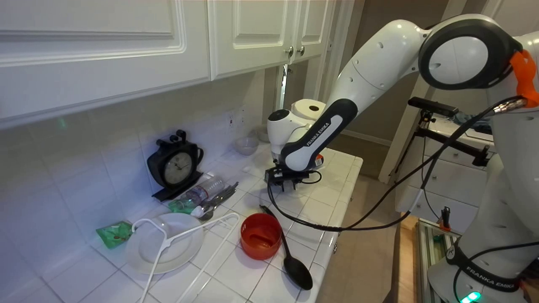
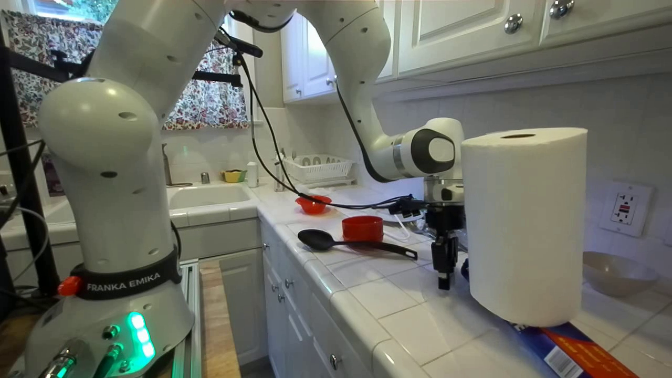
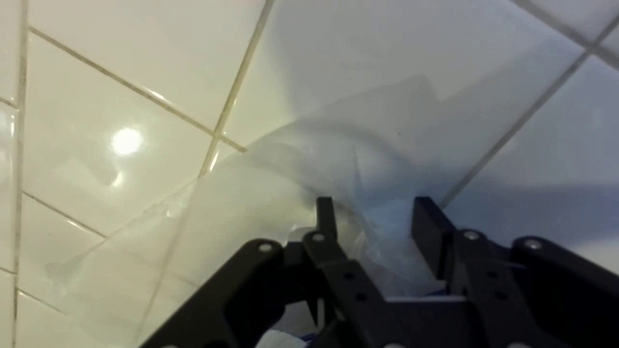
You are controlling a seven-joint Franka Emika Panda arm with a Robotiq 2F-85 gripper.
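My gripper is open and points down, low over the white tiled counter. In the wrist view a clear, see-through sheet or film (image 3: 226, 203) lies across the tiles and passes behind the gap between my fingers; its far part is hidden by the gripper. I cannot tell whether a finger touches it. A white paper towel roll (image 2: 526, 227) stands close beside my gripper (image 2: 444, 277) in exterior view 2, slightly tilted over a blue and red box (image 2: 570, 349).
A red cup (image 1: 260, 236) and a black spoon (image 1: 297, 272) sit toward the counter's front edge. A plate (image 1: 189, 252) with a white hanger (image 1: 166, 242), a bottle (image 1: 208, 187) and a black clock (image 1: 177, 166) lie farther along. Pale bowls (image 1: 246, 145) stand by the wall.
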